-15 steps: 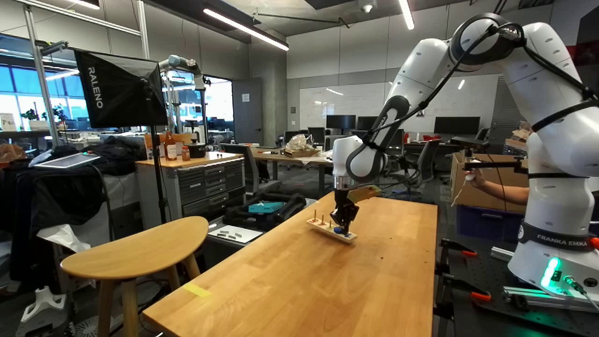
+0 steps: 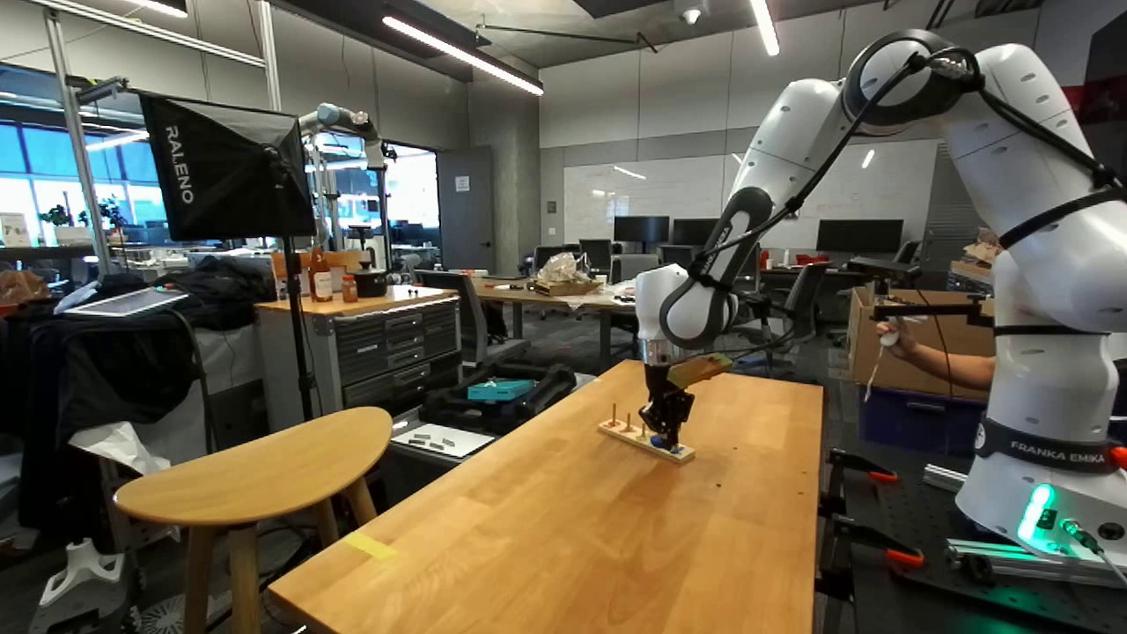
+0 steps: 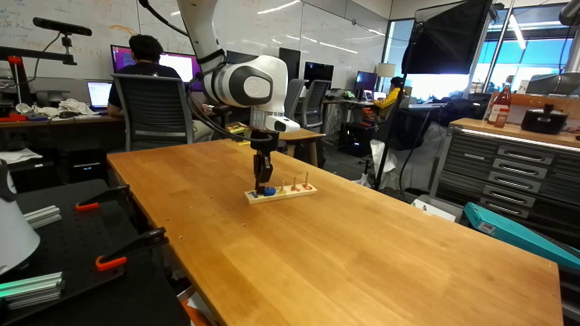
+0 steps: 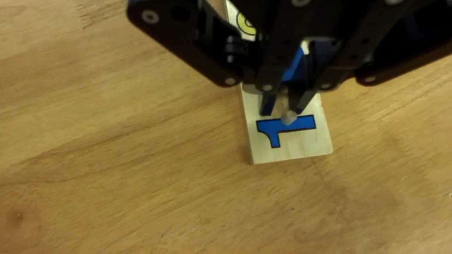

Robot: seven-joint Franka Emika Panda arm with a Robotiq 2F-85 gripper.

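A narrow wooden peg board [image 2: 676, 455] rests on the table, with several upright pegs and painted numbers. My gripper points down over its end with the blue number 1 [image 4: 298, 122]. In the wrist view the fingers are part open, standing a little apart on either side of the pale peg [image 4: 289, 118]. Whether either finger touches the peg cannot be told. Beside the fingers is a blue piece [image 3: 270, 191], low on the board; in the wrist view the gripper hides most of it. A yellow number [image 4: 246, 25] shows farther along the board.
Bare tabletop [image 3: 353, 239] surrounds the board on all sides. Orange-tipped clamps [image 3: 111, 263] grip the table edge on the robot's side. A wooden stool [image 2: 259, 470] stands off the table, and a person's arm [image 2: 940, 359] shows near a cardboard box.
The board and my gripper have shifted together to the right and slightly nearer the robot base in exterior view 1. The gripper remains at the same end of the board.
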